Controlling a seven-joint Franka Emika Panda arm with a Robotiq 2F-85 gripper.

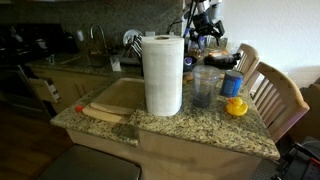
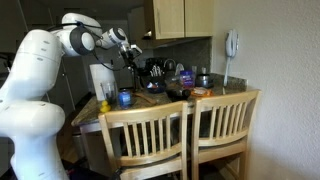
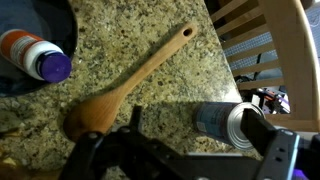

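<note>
Over the far part of the counter hangs my gripper [image 1: 207, 39], with nothing seen between its fingers. In the wrist view its two dark fingers [image 3: 280, 147] stand wide apart at the lower edge. Below it a wooden spoon [image 3: 128, 86] lies slantwise on the speckled counter. A can with a silver end [image 3: 225, 123] lies or stands between the fingers in the picture, near the counter's edge; how far below them I cannot tell. At upper left, a bottle with a purple cap [image 3: 45, 60] rests in a dark pan [image 3: 14, 78].
A paper towel roll [image 1: 163, 78], a clear pitcher [image 1: 206, 87], a blue can [image 1: 232, 83] and a yellow duck [image 1: 236, 107] stand on the near counter. Wooden chairs [image 2: 150, 135] line one side. A cutting board [image 1: 122, 95] lies farther left.
</note>
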